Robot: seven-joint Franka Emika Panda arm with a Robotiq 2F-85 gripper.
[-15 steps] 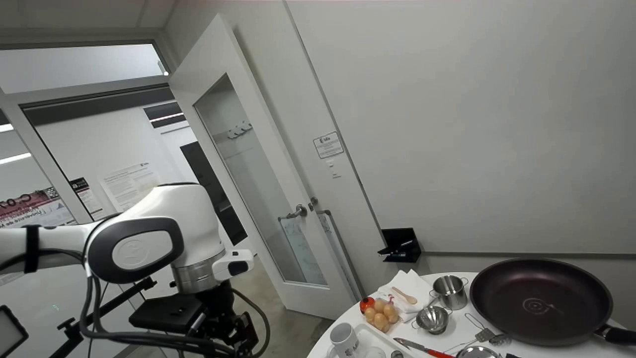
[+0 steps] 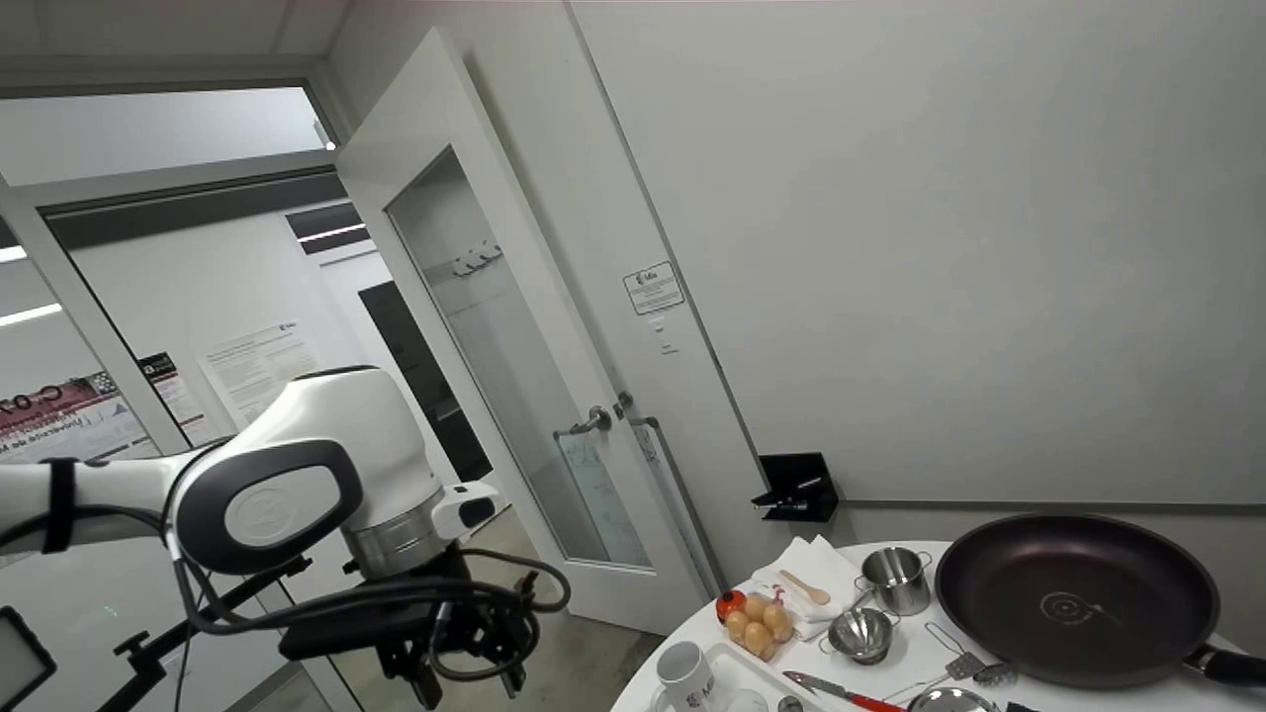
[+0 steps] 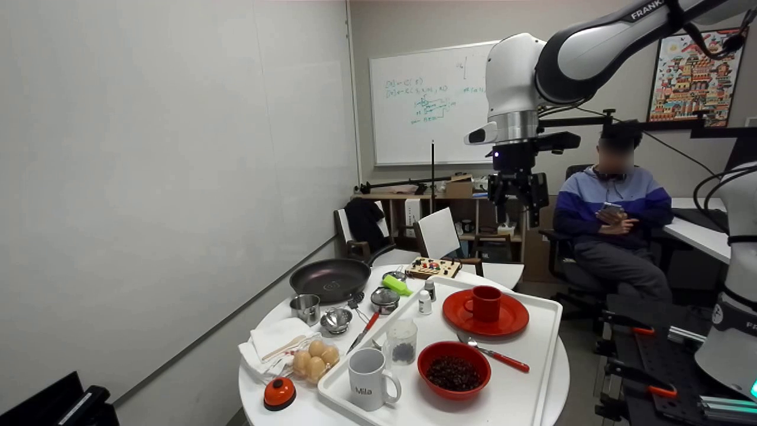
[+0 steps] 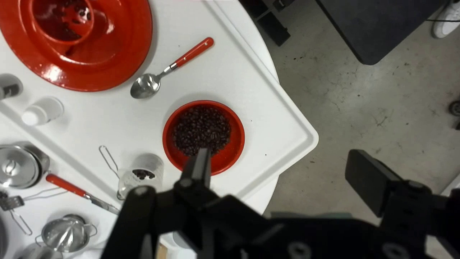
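High above the table, my gripper [image 3: 517,215] points down and touches nothing. Its two fingers are spread wide apart in the wrist view, open, with part of a red bowl, tray edge and floor seen between them. Below lies a white tray [image 4: 254,142]. On it stand a red bowl [image 4: 235,149] of dark beans, a spoon [image 4: 189,55] with a red handle, and a red plate [image 4: 129,56] bearing a red cup [image 3: 487,305]. Some beans lie inside the cup. A clear jar [image 3: 402,333] with a few beans is beside the bowl, near a grey mug [image 3: 365,380].
Around the tray are a large pan [image 3: 330,278], steel pots, eggs [image 3: 312,362] and a red-handled knife [image 4: 69,185], and on it stand small bottles [image 4: 43,110]. A person [image 3: 614,206] sits behind the arm. Free air surrounds the gripper.
The wrist and gripper have turned about the arm's end, and the cables now bunch up in front of the gripper. Things on the table in exterior view 1 have stayed put.
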